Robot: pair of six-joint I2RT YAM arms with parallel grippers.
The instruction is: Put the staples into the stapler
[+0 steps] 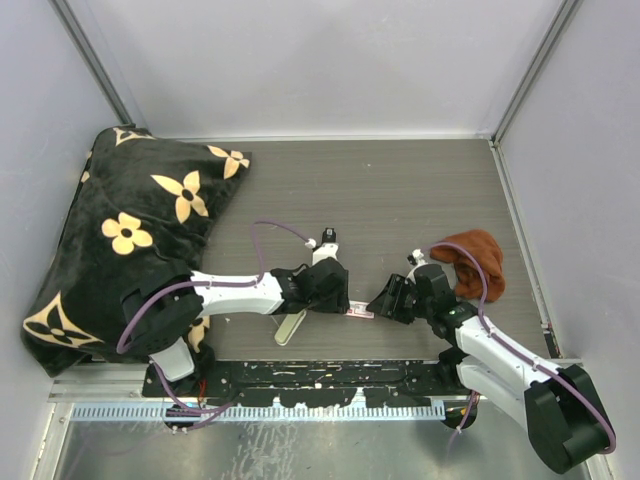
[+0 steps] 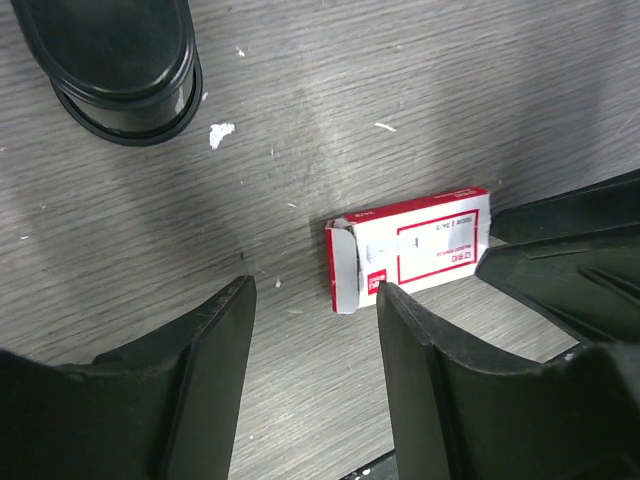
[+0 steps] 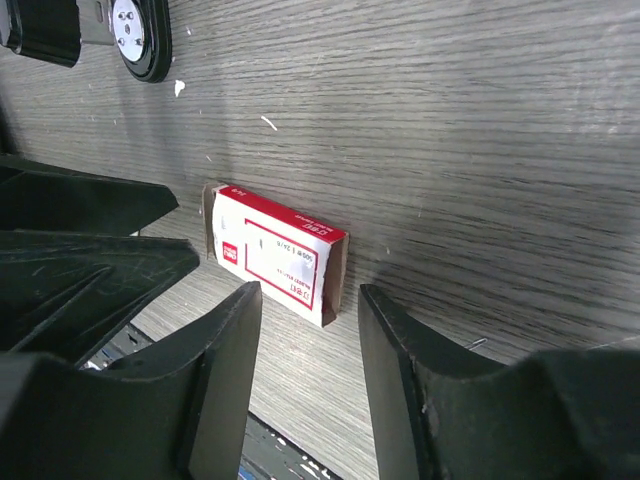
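Observation:
A small white box with red edges (image 2: 420, 245), the staple box, lies on the table between my two grippers. In the left wrist view my left gripper is open just short of the box's near end, one finger close to its corner. My right gripper also stands open, its fingertips by the box's other end in the right wrist view, with nothing held. The stapler is mostly under the left arm from above; its black end (image 1: 329, 236) shows, and part of it (image 3: 130, 30) appears at the right wrist view's top left.
A pale strip-like object (image 1: 290, 327) lies partly under the left arm. A brown cloth (image 1: 470, 263) rests at the right, and a dark flowered cushion (image 1: 125, 235) fills the left. The back of the table is bare.

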